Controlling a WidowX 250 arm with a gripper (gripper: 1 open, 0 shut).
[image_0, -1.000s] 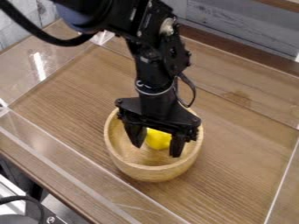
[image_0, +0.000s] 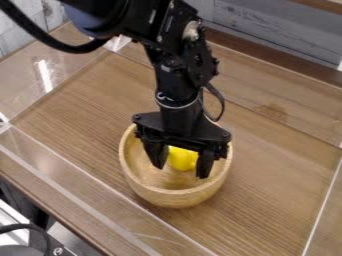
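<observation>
A black robot gripper (image_0: 179, 158) reaches down into a light wooden bowl (image_0: 168, 195) in the middle of the table, its fingers spread apart on either side of a yellow object (image_0: 183, 157). The gripper hides part of that object, and whether the fingers touch it is unclear.
The wooden table (image_0: 271, 187) is clear to the right and at the back left of the bowl. A raised wall and ledge run along the back. Cables lie off the table at the lower left.
The gripper has shifted slightly to the right in the view; the bowl looks nearly unchanged.
</observation>
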